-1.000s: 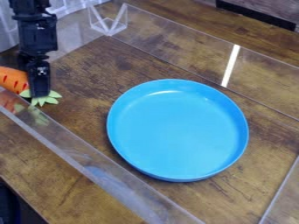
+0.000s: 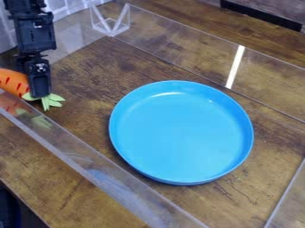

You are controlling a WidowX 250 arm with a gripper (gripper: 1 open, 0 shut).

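Note:
An orange toy carrot (image 2: 13,83) with green leaves lies at the left edge, beside the clear wall. My black gripper (image 2: 36,89) is lowered over the carrot near its leafy end; whether its fingers touch or hold it cannot be made out. A round blue plate (image 2: 181,132) lies on the wooden surface to the right.
Clear plastic walls (image 2: 89,169) border the wooden work area. A small clear plastic piece (image 2: 110,20) stands at the back left. Bare wood lies between the carrot and the plate and behind the plate.
The gripper has shifted very slightly at the carrot; the plate is unchanged.

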